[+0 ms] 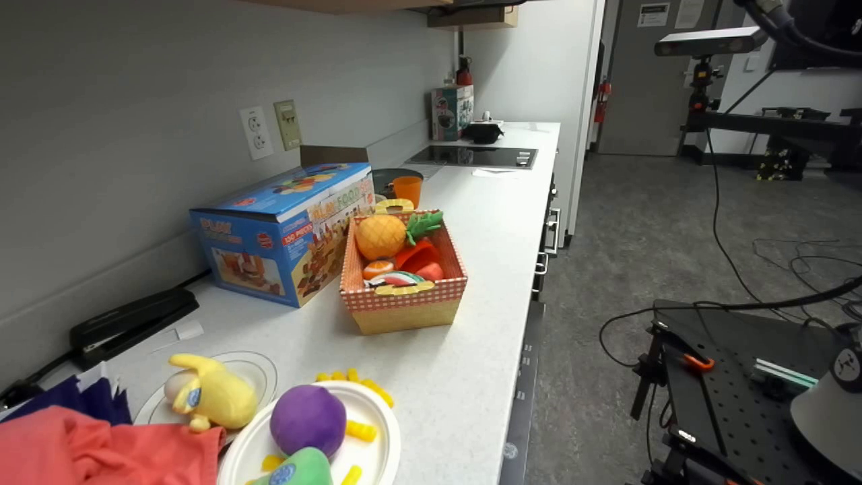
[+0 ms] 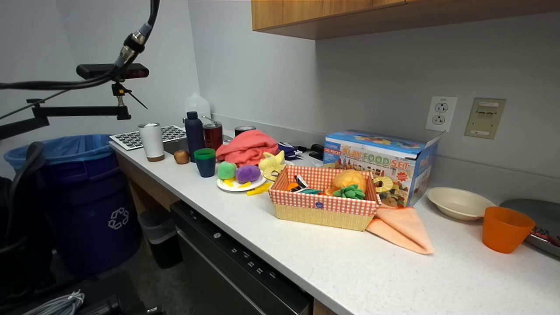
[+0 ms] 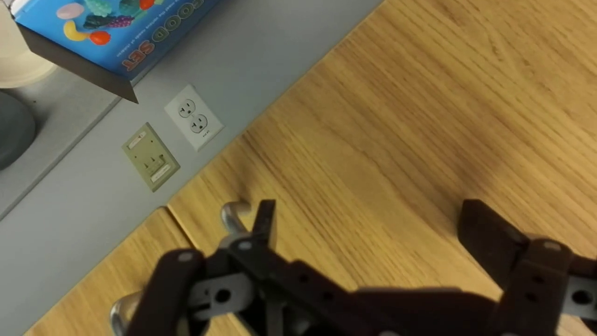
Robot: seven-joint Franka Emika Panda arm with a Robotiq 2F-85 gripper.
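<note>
My gripper shows only in the wrist view, its two dark fingers spread wide with nothing between them. Behind them are the wooden cabinet (image 3: 392,140) doors with metal handles, and the counter things lie well off to the upper left. On the counter, the checkered basket (image 1: 408,320) holds a toy pineapple (image 1: 380,237) and other toy food in red, orange and green. A white plate (image 1: 378,453) carries a purple plush (image 1: 308,420), a green plush (image 1: 300,469) and yellow pieces. Beside it sits a yellow plush (image 1: 222,396).
A blue play food box (image 1: 246,250) stands by the wall, behind the basket. An orange cup (image 2: 506,229), a cream bowl (image 2: 459,204) and a peach napkin (image 2: 401,229) are to its right. A red cloth (image 2: 252,149), a blue-green cup (image 2: 205,162) and a dark bottle (image 2: 194,135) crowd the other end. The counter's front strip is clear.
</note>
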